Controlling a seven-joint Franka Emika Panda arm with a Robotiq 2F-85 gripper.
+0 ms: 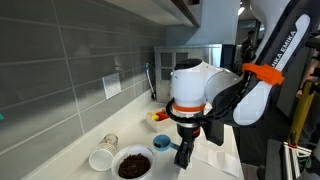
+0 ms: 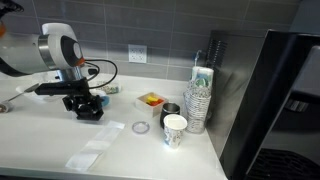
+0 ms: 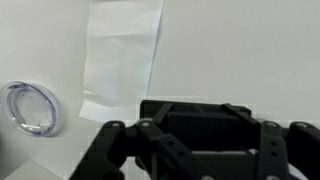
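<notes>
My gripper (image 1: 183,153) points down low over the white counter, right of a round blue cup (image 1: 161,142). In exterior view 2 the dark gripper (image 2: 86,110) is close above the counter. Its fingers look shut in the wrist view, where the dark gripper fills the lower middle. What lies between the fingers is hidden by their dark shapes. A white bowl (image 1: 119,163) holding dark contents stands left of the blue cup. I cannot tell whether the cup touches the gripper.
A clear round lid (image 3: 31,108) and a white paper strip (image 3: 118,55) lie on the counter. A white cup (image 2: 173,131), a dark canister (image 2: 170,115) and a tall patterned stack (image 2: 197,103) stand right. A small food tray (image 2: 151,103) is behind.
</notes>
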